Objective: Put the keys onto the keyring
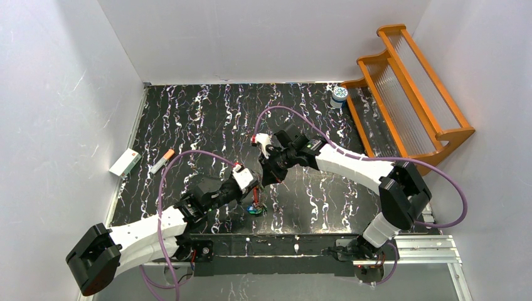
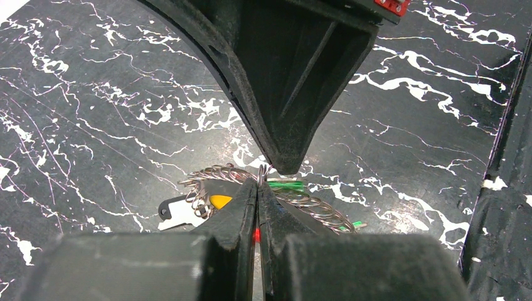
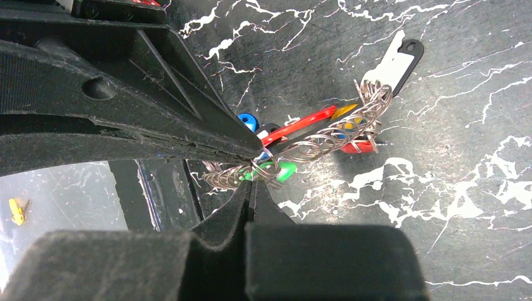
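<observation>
A wiry coiled keyring point(image 3: 335, 137) hangs at the meeting fingertips of both grippers, mixed with coloured keys. My left gripper is shut, with a thin wire loop rising between its tips. My right gripper is also shut, its tips pinching a thin wire of the ring. Among the coils are a red key point(image 3: 301, 125), a green key point(image 3: 287, 170), a blue key head point(image 3: 249, 121) and a white-and-black key point(image 3: 396, 61). In the top view the bundle point(image 1: 256, 208) shows just below the grippers. Which keys are threaded, I cannot tell.
An orange-and-white marker point(image 1: 162, 161) and a white box point(image 1: 125, 162) are at the left. A white jar point(image 1: 339, 96) and a wooden rack point(image 1: 408, 94) stand at the back right. The back of the dark marbled table point(image 1: 213, 119) is otherwise clear.
</observation>
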